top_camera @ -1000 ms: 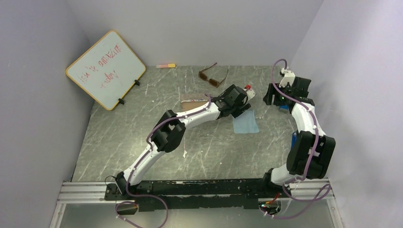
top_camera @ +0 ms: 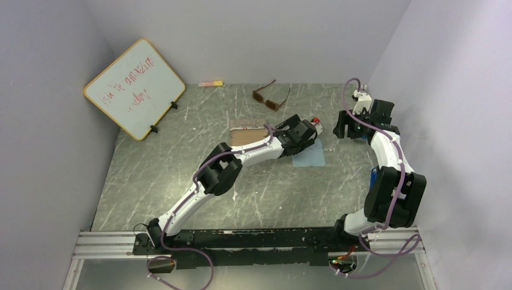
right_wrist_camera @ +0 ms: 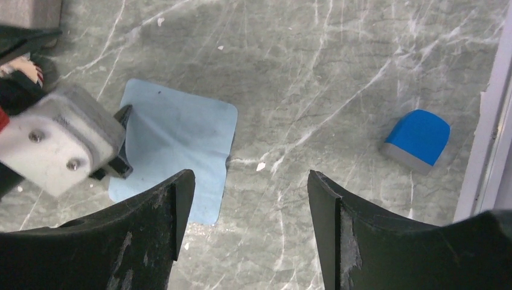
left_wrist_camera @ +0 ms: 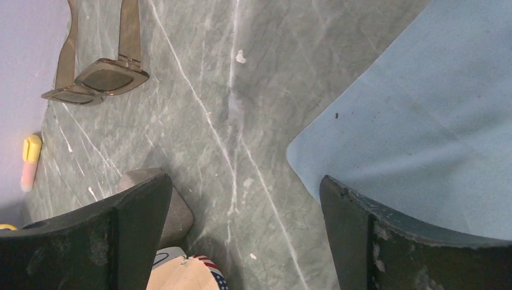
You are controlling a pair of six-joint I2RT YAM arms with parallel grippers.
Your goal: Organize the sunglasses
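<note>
Brown sunglasses (top_camera: pixel 271 104) lie with temples unfolded at the back middle, seen also in the left wrist view (left_wrist_camera: pixel 107 77). A light blue cloth (top_camera: pixel 309 158) lies flat right of centre. My left gripper is open, low over the cloth's edge, with nothing between its fingers. A cardboard case (top_camera: pixel 244 136) is beside it, partly hidden by the arm. My right gripper is open and empty, right of the cloth, above the table.
A whiteboard (top_camera: pixel 134 89) stands at the left. An orange-yellow marker (top_camera: pixel 211 83) lies at the back edge. A blue object (right_wrist_camera: pixel 418 133) sits at the right. The front and left table are clear.
My left gripper has moved slightly toward the front, and the cloth has shifted slightly left. The right arm has barely moved.
</note>
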